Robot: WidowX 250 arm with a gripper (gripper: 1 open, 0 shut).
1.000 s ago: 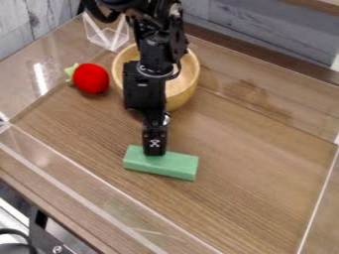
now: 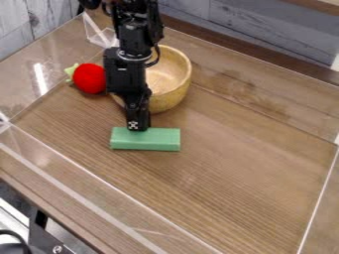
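My gripper (image 2: 134, 127) is shut, its tip down at the top edge of a green rectangular block (image 2: 158, 141) lying flat on the wooden table. Whether the tip touches the block is hard to tell. Behind the arm is a tan bowl (image 2: 171, 71), partly hidden by it. A red round object (image 2: 89, 77) with a pale green part sits just left of the arm, beside the bowl.
The wooden table (image 2: 239, 179) is clear to the right and in front. A clear plastic item (image 2: 101, 33) stands at the back left. The table's left edge and a wall bound the space.
The arm and the green block have moved left and slightly back toward the bowl, with the gripper tip staying at the block. The arm now stands closer to the red object.
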